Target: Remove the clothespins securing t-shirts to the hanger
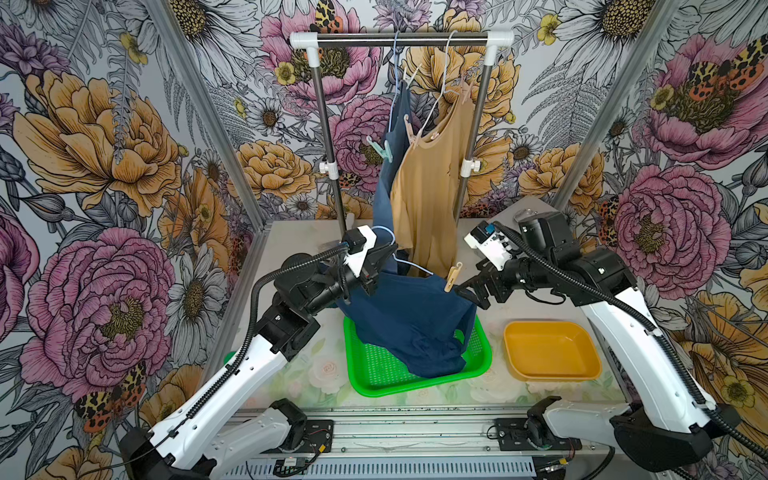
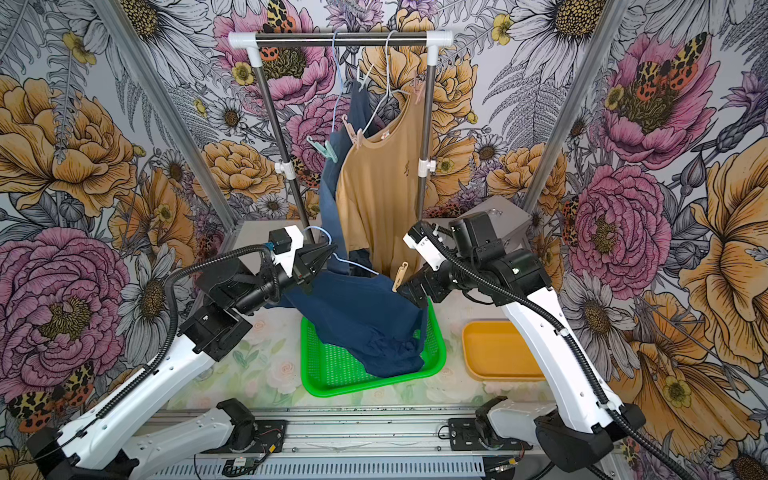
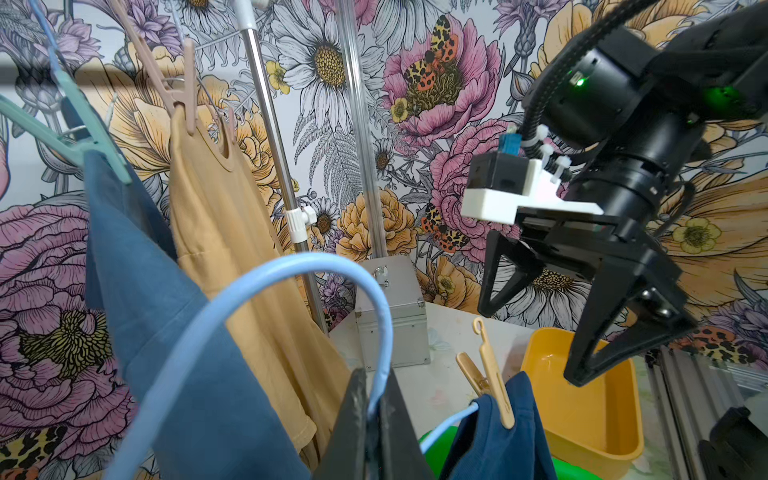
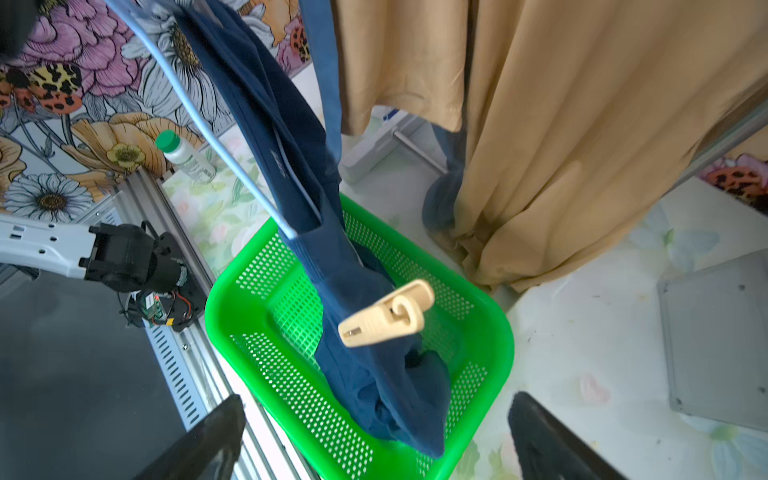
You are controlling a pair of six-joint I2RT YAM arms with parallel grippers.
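My left gripper is shut on the blue hanger (image 3: 320, 264) by its hook; a navy T-shirt (image 1: 408, 328) hangs from it into the green basket (image 1: 360, 384). A tan clothespin (image 4: 386, 316) is clipped on that shirt's shoulder. My open right gripper (image 1: 472, 292) is just right of and above it, nothing between the fingers. On the rack (image 1: 400, 38) hang a tan T-shirt (image 1: 432, 184) and a blue one (image 1: 382, 192), with green (image 1: 380, 150) and pink (image 1: 409, 128) clothespins.
A yellow tray (image 1: 552, 348) lies at the front right. A grey metal box (image 3: 392, 328) stands behind it. A small bottle (image 4: 188, 156) shows at the left in the right wrist view.
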